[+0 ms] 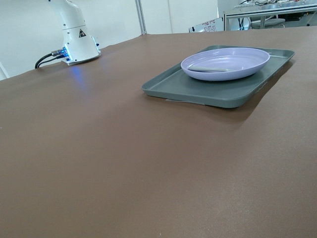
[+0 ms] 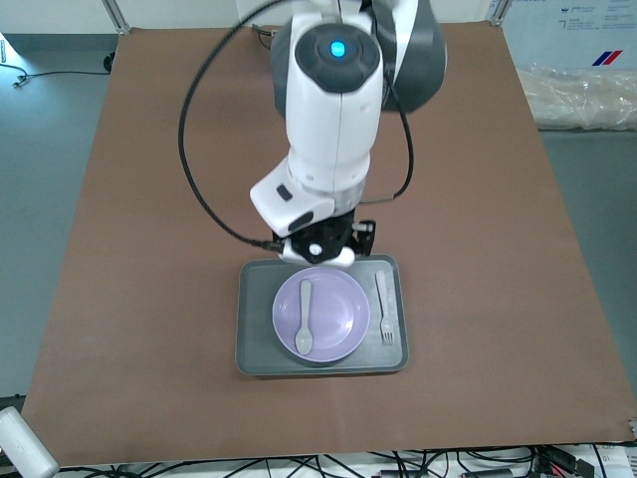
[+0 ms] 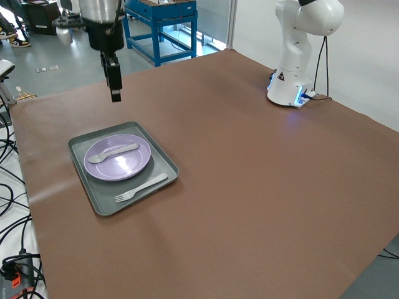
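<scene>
A grey tray [image 2: 259, 329] holds a purple plate [image 2: 343, 324] with a white spoon [image 2: 305, 319] lying across it; a white fork [image 2: 385, 304] lies right of the plate on the tray. My gripper [image 3: 115, 93] hangs pointing down, above and behind the tray in the camera right view; in the camera left view it is mostly hidden under the wrist. Whether its fingers are open or shut is not clear. In the camera top view the tray [image 1: 163, 88] and plate [image 1: 247, 64] show, without my gripper.
The brown table [image 3: 249, 205] is clear around the tray. My own white robot arm [image 3: 290, 75] stands at the table's side. Cables lie beyond the table's edge.
</scene>
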